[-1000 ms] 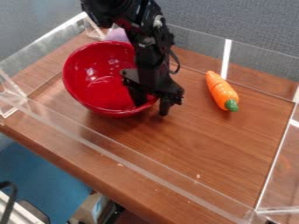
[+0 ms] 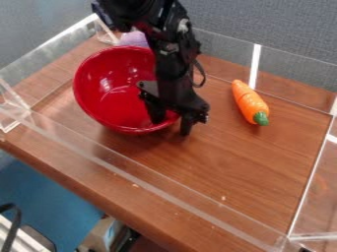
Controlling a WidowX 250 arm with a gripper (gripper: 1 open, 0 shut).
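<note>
A red bowl [image 2: 110, 87] sits on the wooden table, toward the left. The black gripper [image 2: 174, 110] reaches down at the bowl's right rim, with its fingers low over that rim and the table beside it. Whether it is open or shut on the rim cannot be made out. An orange toy carrot [image 2: 247, 101] with a green top lies to the right of the gripper. A purple object [image 2: 132, 38] is partly hidden behind the bowl and arm.
Clear acrylic walls [image 2: 255, 64] border the wooden table [image 2: 211, 187]. The front and right middle of the table are bare.
The gripper and bowl appear to have shifted very slightly; otherwise the scene is the same.
</note>
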